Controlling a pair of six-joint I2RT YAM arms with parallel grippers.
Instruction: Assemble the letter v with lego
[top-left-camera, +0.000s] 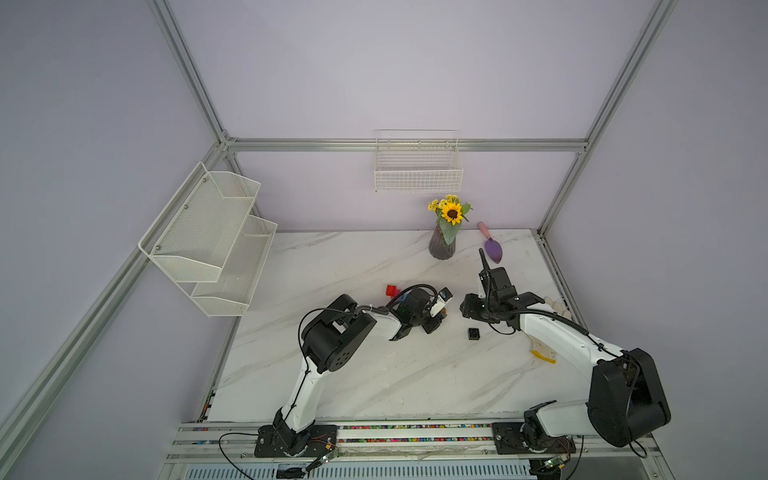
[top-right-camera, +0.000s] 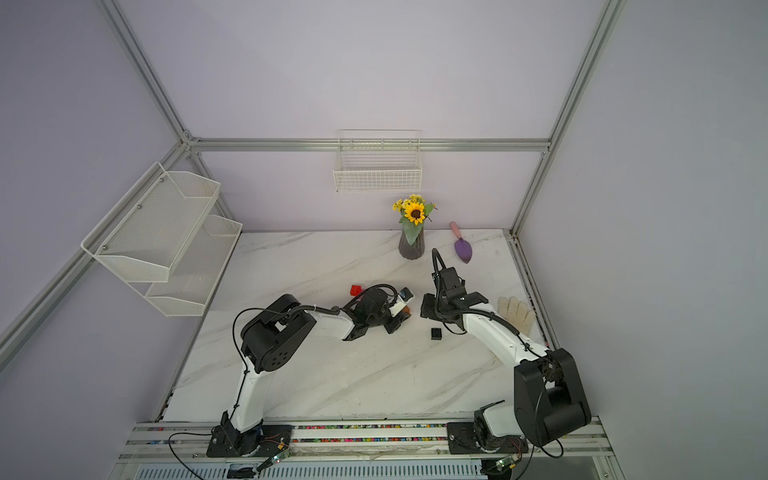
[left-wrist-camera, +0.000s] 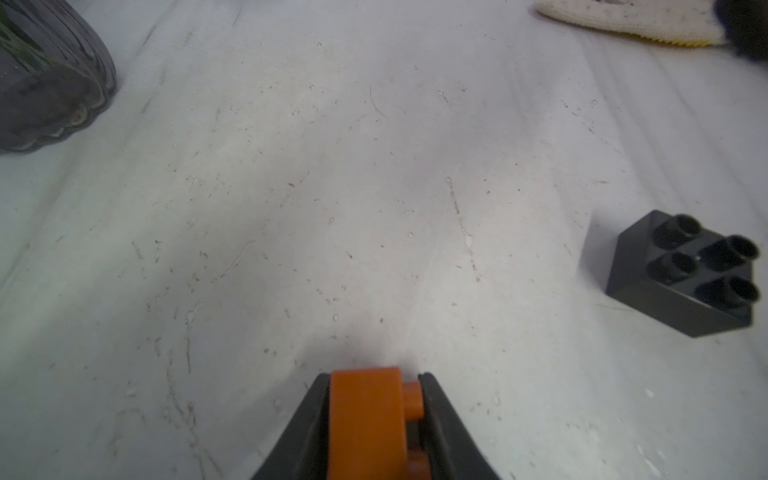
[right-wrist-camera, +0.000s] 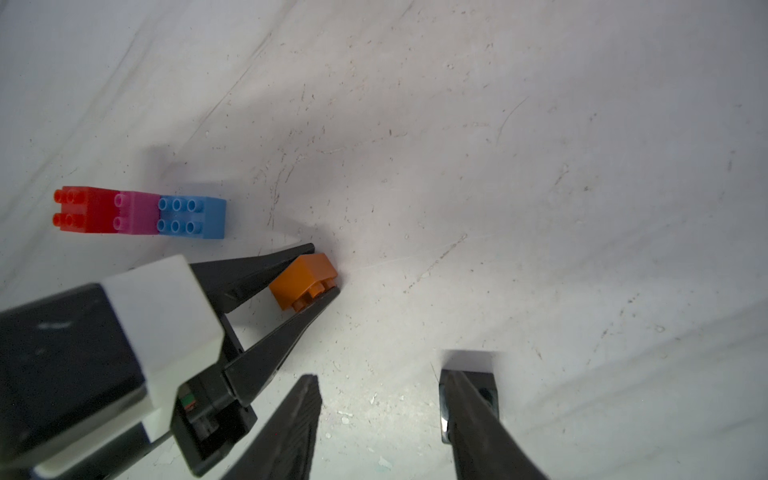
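My left gripper is shut on an orange brick, gripping it by two sides with its studs facing right in the left wrist view. In the right wrist view, that orange brick sits between the left fingers, close to the table; whether it touches is unclear. My right gripper is open and empty, its right finger partly covering a black brick below. That black brick rests studs up on the table. To the left, a red brick, a pink brick and a blue brick form a row.
A dark vase with sunflowers stands at the back, with a purple trowel to its right. A white glove lies at the right, partly behind the right arm. The front and left of the table are clear.
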